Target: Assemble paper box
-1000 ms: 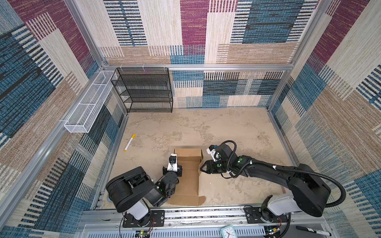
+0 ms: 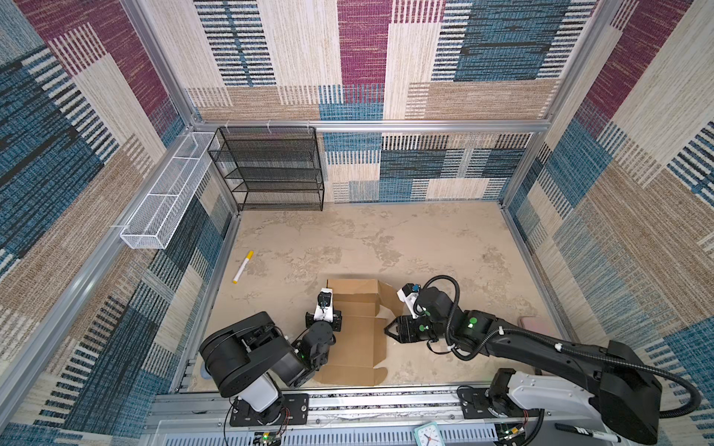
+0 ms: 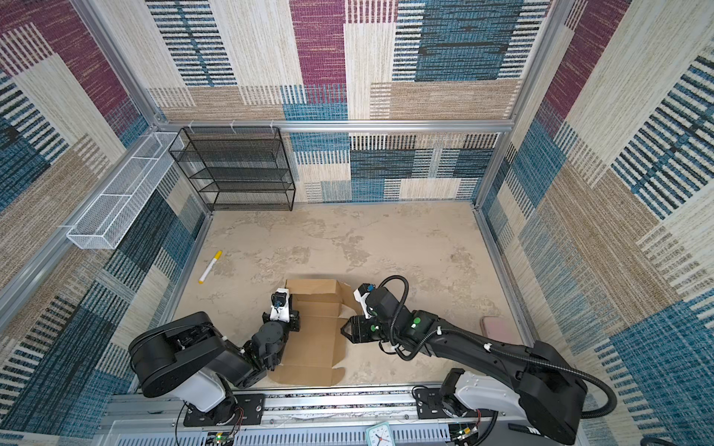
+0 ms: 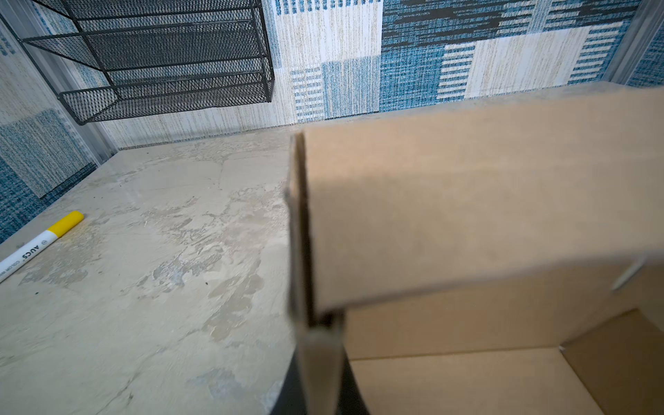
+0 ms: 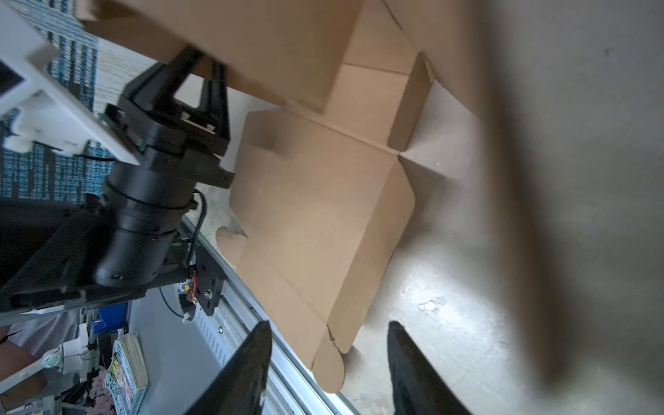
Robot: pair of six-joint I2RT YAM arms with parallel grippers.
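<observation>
The brown cardboard box (image 2: 360, 334) lies part folded at the front middle of the table, with its back panel (image 2: 353, 286) raised. Its right-hand flap (image 2: 388, 297) leans outward. My left gripper is shut on the left side wall, whose edge (image 4: 301, 228) rises between its fingers in the left wrist view. On the box's right side, my right gripper stands open, nothing between its separated fingers. In the right wrist view, the box's floor and near flap (image 5: 290, 311) spread out beyond them; a blurred cardboard edge (image 5: 518, 228) hangs close to the camera.
A yellow-capped marker (image 2: 242, 267) lies at the left of the table. From the frame hang a black mesh rack (image 2: 271, 167) and a white wire basket (image 2: 169, 191). A pinkish pad (image 3: 499, 329) sits at the right edge. The table's back half is clear.
My right gripper has shifted right and toward the front, away from the box's side. The right side of the box has spread outward. My left arm has stayed in place.
</observation>
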